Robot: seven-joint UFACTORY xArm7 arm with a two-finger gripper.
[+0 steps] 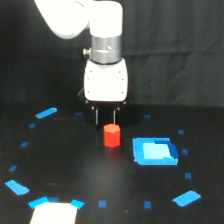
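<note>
A red block [112,136] rests on the black tabletop near the middle of the view. The white arm's gripper [109,116] hangs just above and behind it, its two thin fingers apart, the right one behind the block's top and the left one further left. Whether they touch the block cannot be seen clearly.
A blue-edged square [164,151] with a pale centre lies to the right of the block. Blue tape strips and small marks are scattered around the dark table [80,175]. A pale item [55,212] sits at the front left edge.
</note>
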